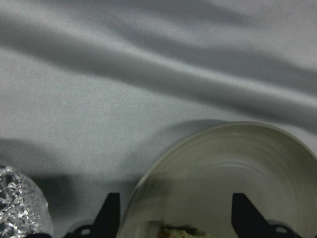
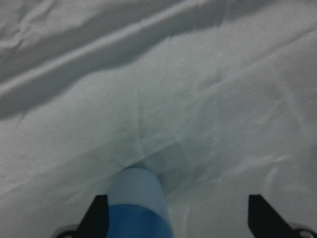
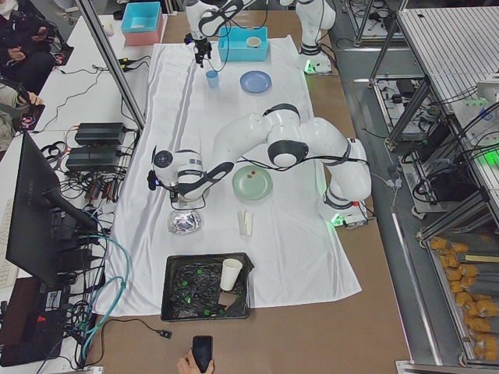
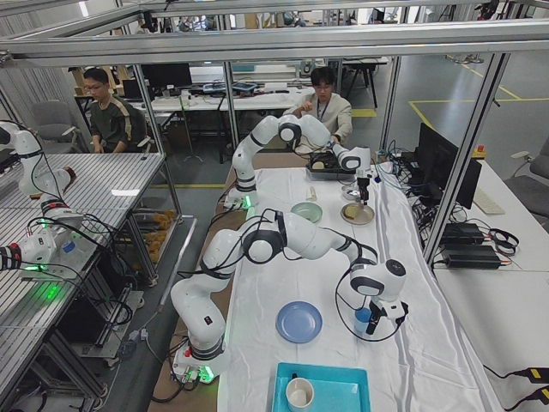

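My left gripper stands open above a beige plate (image 1: 252, 173) with some yellowish food (image 1: 181, 233) at the bottom of the left wrist view; crumpled foil (image 1: 20, 203) lies beside it. My right gripper is open over the white cloth, with a light blue cup (image 2: 138, 223) near its left finger. A green plate (image 3: 252, 181), a blue plate (image 4: 298, 323) and a white packet (image 3: 245, 223) also lie on the cloth.
A black tray (image 3: 179, 312) with a white cup (image 3: 231, 272) stands at the near end. A turquoise bin (image 4: 339, 386) holding a cup (image 4: 299, 391) is at the other end. The cloth between the plates is largely clear.
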